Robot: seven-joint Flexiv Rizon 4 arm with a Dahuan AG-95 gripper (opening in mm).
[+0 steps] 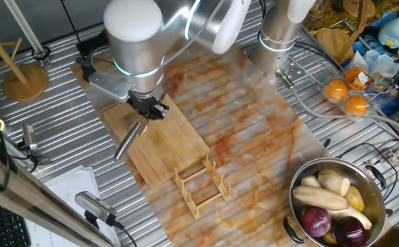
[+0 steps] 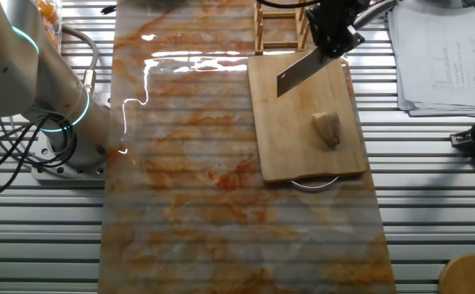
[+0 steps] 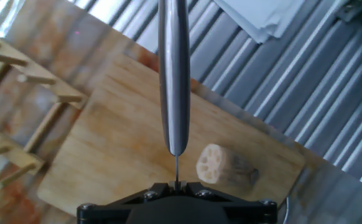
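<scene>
My gripper (image 2: pixel 333 47) is shut on a knife, gripping it near where the blade meets the handle. The broad steel blade (image 2: pixel 301 72) hangs over the cutting board in exterior view 2. Its silver handle (image 3: pixel 174 81) runs up the middle of the wrist view, away from the fingers. A piece of lotus root (image 3: pixel 223 167), holes showing at its cut face, lies on the wooden board (image 3: pixel 125 124), right of the knife. The arm hides the root in exterior view 1. Exterior view 2 shows it (image 2: pixel 326 129) apart from the blade.
A wooden peg rack (image 1: pixel 202 189) stands at the board's end. A metal pot (image 1: pixel 296 206) of vegetables sits at front right. Papers (image 2: pixel 437 61) lie beside the mat. The marbled mat (image 2: pixel 188 212) has wide clear areas.
</scene>
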